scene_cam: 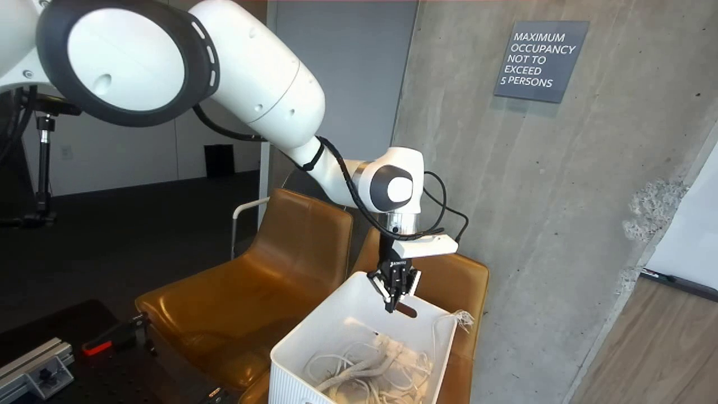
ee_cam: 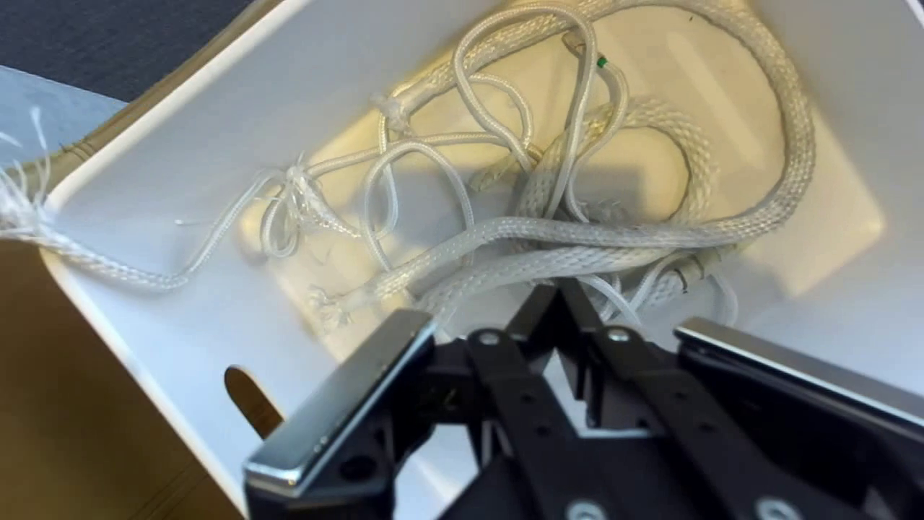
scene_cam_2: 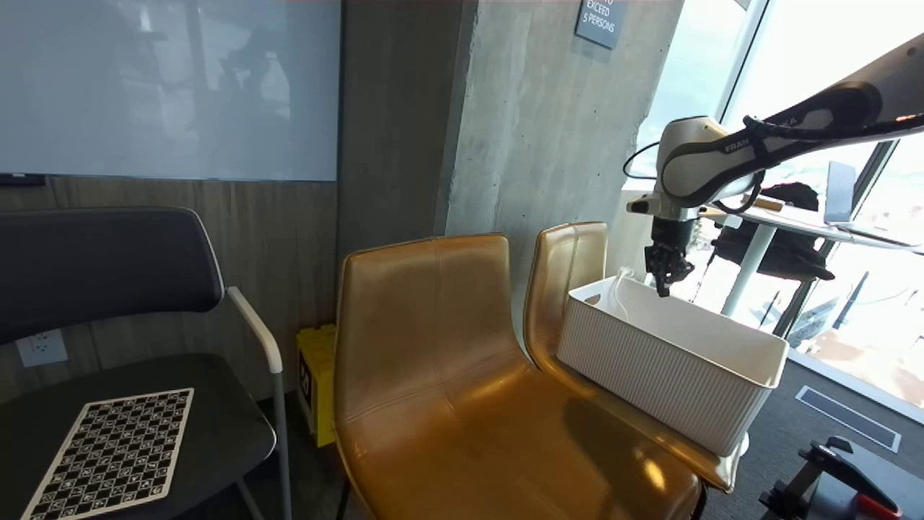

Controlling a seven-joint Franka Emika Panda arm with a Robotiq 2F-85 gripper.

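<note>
White ropes (ee_cam: 762,186), some thick and braided, some thin cords, lie coiled on the floor of a white bin (scene_cam: 293,353). My gripper is shut with its fingertips together and nothing between them. In the wrist view the ropes lie beyond the fingertips. From outside, the gripper (scene_cam: 392,306) hangs at the height of the bin's far rim, near the slot handle (scene_cam: 405,310), clear of the rope pile (scene_cam: 370,370). One frayed cord end (scene_cam: 463,317) hangs over the bin's rim. The second exterior view hides the bin's contents behind its ribbed wall (scene_cam_2: 650,373).
The bin rests on a brown leather chair (scene_cam: 454,283); another brown chair (scene_cam: 249,283) stands beside it. A concrete wall (scene_cam: 538,222) rises behind. Dark equipment with a red-marked handle (scene_cam: 97,347) sits at front left. Above the bin is my arm.
</note>
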